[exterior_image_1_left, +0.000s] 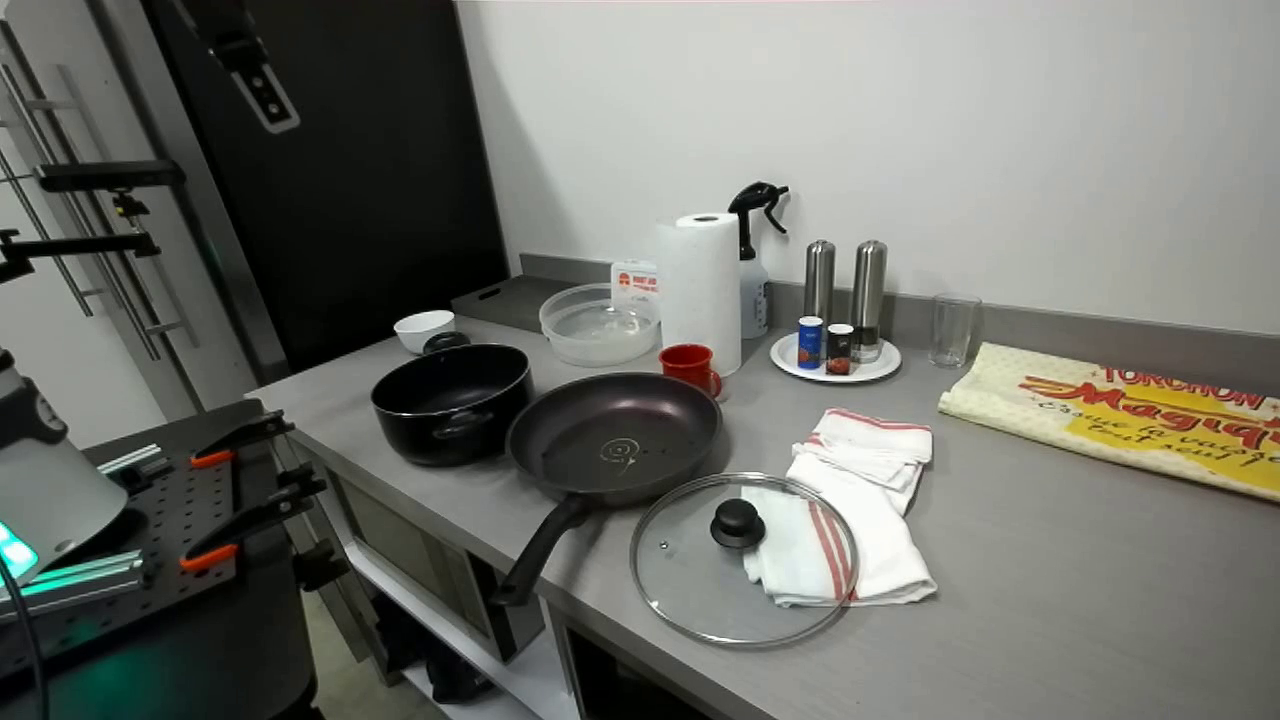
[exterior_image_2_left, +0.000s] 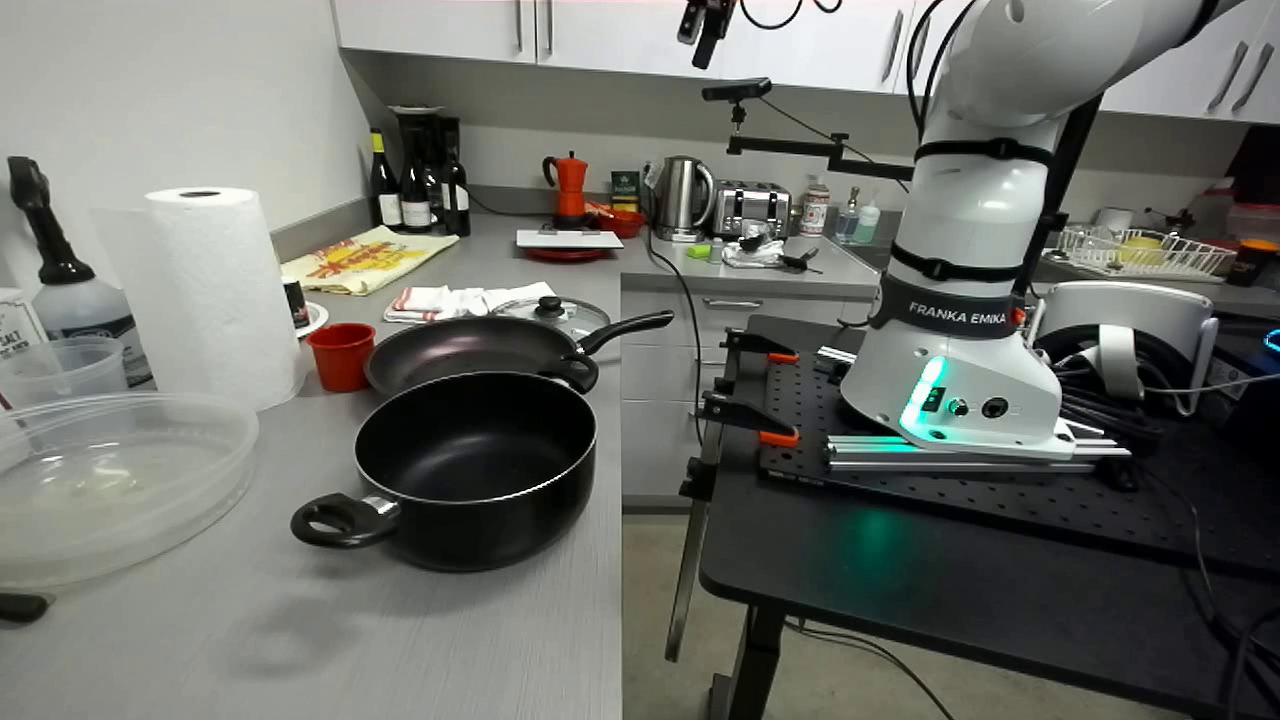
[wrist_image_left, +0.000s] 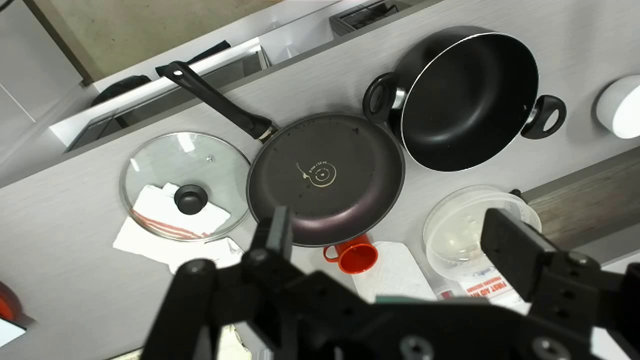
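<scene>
My gripper stands open high over the counter, its two dark fingers far apart with nothing held between them. In exterior view 1 only a finger (exterior_image_1_left: 266, 98) shows at the top left. A black frying pan (exterior_image_1_left: 614, 438) lies on the counter, its handle past the front edge. Beside it stands an empty black pot (exterior_image_1_left: 450, 408) with two side handles. The glass lid (exterior_image_1_left: 684, 564) with a black knob rests partly on a white, red-striped towel (exterior_image_1_left: 888, 540). Behind the pan is a red mug (exterior_image_1_left: 687, 362).
Along the wall stand a clear plastic tub (exterior_image_1_left: 600, 336), a paper towel roll (exterior_image_1_left: 699, 288), a spray bottle (exterior_image_1_left: 753, 288), a white plate (exterior_image_1_left: 866, 370) with shakers and mills, and a drinking glass (exterior_image_1_left: 955, 330). A white bowl (exterior_image_1_left: 423, 326) sits beyond the pot. The counter's front right is bare.
</scene>
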